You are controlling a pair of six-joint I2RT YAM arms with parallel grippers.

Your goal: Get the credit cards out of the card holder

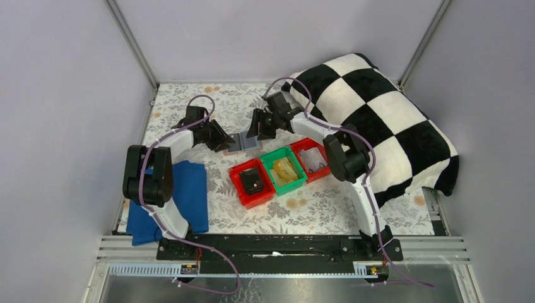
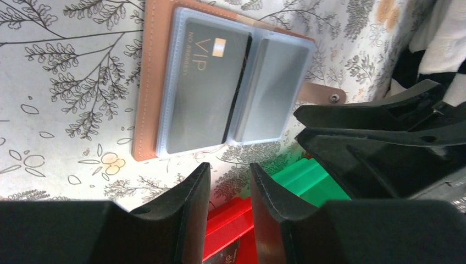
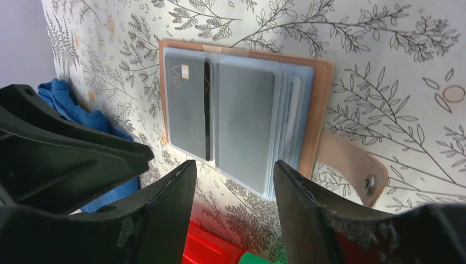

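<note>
The card holder (image 1: 251, 149), a brown folder with clear sleeves, lies opened flat on the patterned table. On its left side is a dark grey card (image 2: 209, 82) marked VIP; a plainer grey card (image 3: 244, 115) shows in the sleeve on its right side. My left gripper is above the holder's left part, its fingers somewhat apart and nothing between them. Over the right part hangs my right gripper, open and empty. The holder's strap (image 3: 354, 165) with a snap sticks out at the right.
In front stand a red bin (image 1: 257, 201) with a black item, a green bin (image 1: 294, 184) with yellow items and another red bin (image 1: 323, 173) with clear ones. A blue cloth (image 1: 189, 196) lies left, a checkered cushion (image 1: 378, 104) right. Both grippers are close together.
</note>
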